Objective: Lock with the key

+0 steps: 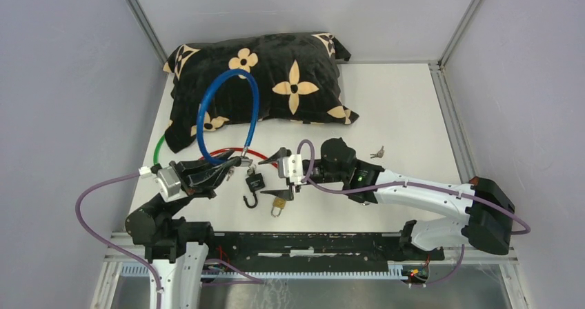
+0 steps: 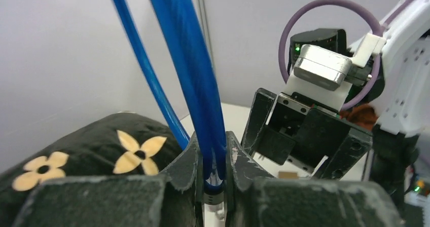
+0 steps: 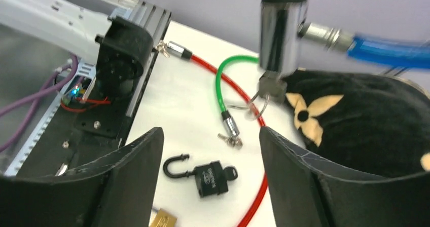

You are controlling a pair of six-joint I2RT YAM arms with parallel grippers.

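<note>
A blue cable lock [image 1: 256, 109] is looped upright, with my left gripper shut on the blue cable close to its metal end. In the right wrist view, its black-and-silver lock cylinder [image 3: 280, 37] hangs in the air, and a key [image 3: 273, 87] with a ring is at the cylinder's lower end. A metal cable end [image 3: 324, 34] meets the cylinder from the side. My right gripper [image 1: 266, 176] stands open to the right of the lock, apart from it, with nothing between its fingers.
Below lie a black padlock [image 1: 255, 182] with its shackle swung open, a brass padlock [image 1: 278, 205], and red [image 3: 256, 204] and green [image 3: 219, 87] cable locks with keys. A dark pillow [image 1: 262, 54] fills the back; the table's right side is mostly clear.
</note>
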